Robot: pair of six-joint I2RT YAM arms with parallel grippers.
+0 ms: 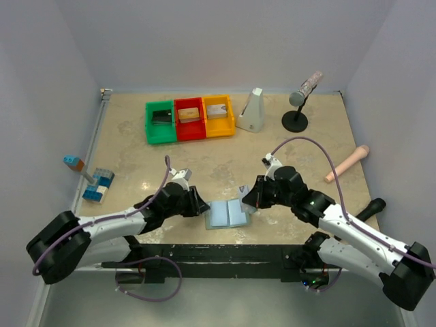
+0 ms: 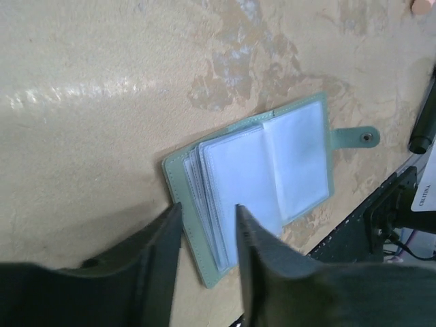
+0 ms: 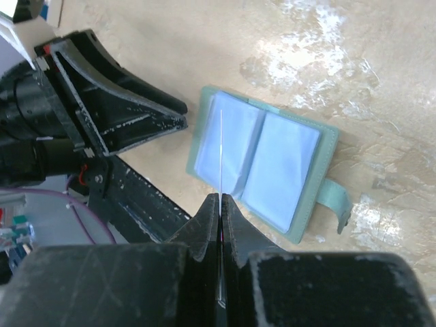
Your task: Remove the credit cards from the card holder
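Observation:
The open card holder point(image 2: 187, 177) lies on the table near the front edge, with pale sleeves point(image 3: 279, 170) and a snap tab point(image 2: 357, 136). My left gripper is above and left of it, fingers apart with nothing seen between them. My right gripper is raised over the holder's right side, shut on what looks like a thin card held upright, seen edge-on in the right wrist view and as a pale piece under the gripper point(image 1: 246, 199) in the top view.
Coloured bins point(image 1: 162, 136), a white stand point(image 1: 251, 114) and a microphone stand point(image 1: 294, 122) stand at the back. A rolling pin point(image 1: 346, 162) lies at the right, blocks point(image 1: 99, 185) at the left. The middle of the table is clear.

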